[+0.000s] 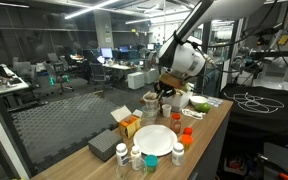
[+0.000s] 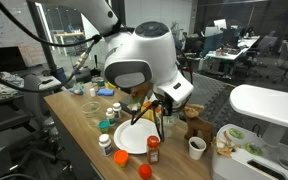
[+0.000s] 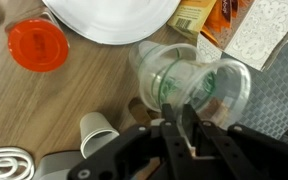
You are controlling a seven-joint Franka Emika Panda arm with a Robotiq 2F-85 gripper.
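Observation:
A clear glass (image 3: 222, 108) fills the middle of the wrist view, its round rim close to the camera. My gripper is shut on the wall of this glass near the rim. In exterior view 1 the held glass (image 1: 151, 99) hangs beside my gripper (image 1: 162, 93), over the far part of the wooden table. A second clear rim shows past the held glass in the wrist view; whether the two touch I cannot tell. From the other side, the arm hides most of the gripper.
A white plate (image 1: 155, 140) lies close by, with an orange box (image 1: 128, 127) beside it. Near the glass stand a white cup (image 3: 96, 132) and a brown wooden figure (image 2: 199, 122). Red-lidded jars (image 2: 152, 148) and small bottles (image 1: 136, 156) surround the plate. Bare wood shows at the table's near end.

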